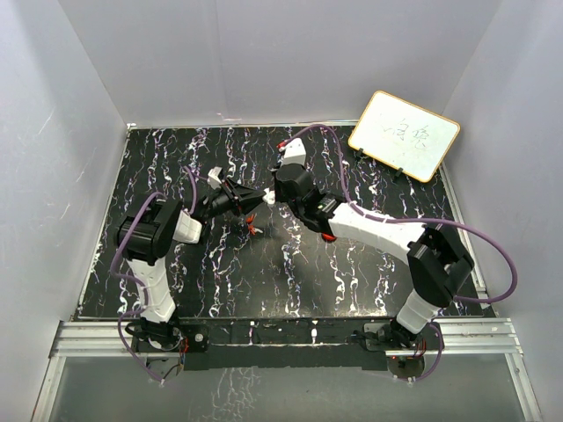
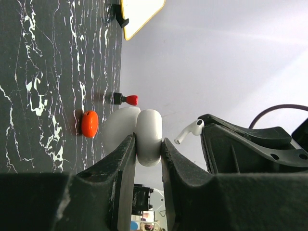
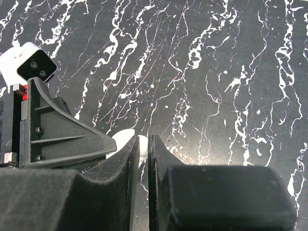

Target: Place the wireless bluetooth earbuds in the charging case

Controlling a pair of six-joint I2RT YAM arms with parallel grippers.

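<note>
In the left wrist view, my left gripper is shut on the white charging case point(image 2: 149, 134), held above the table with its lid point(image 2: 121, 126) raised. To the right of the case, my right gripper is shut on a white earbud point(image 2: 190, 130), whose stem slants down toward the case without touching it there. From the right wrist view, the case point(image 3: 143, 146) shows just behind my right gripper's point(image 3: 144, 138) fingertips; the earbud is hidden. The top view has both grippers almost meeting at the table's middle. The inside of the case cannot be seen.
An orange-red rounded object point(image 2: 89, 123) lies on the dark marbled table, with a red-tipped black item point(image 2: 126, 99) beyond it. A small red tool point(image 1: 254, 229) lies below the left gripper. A whiteboard point(image 1: 405, 134) stands back right. The front of the table is clear.
</note>
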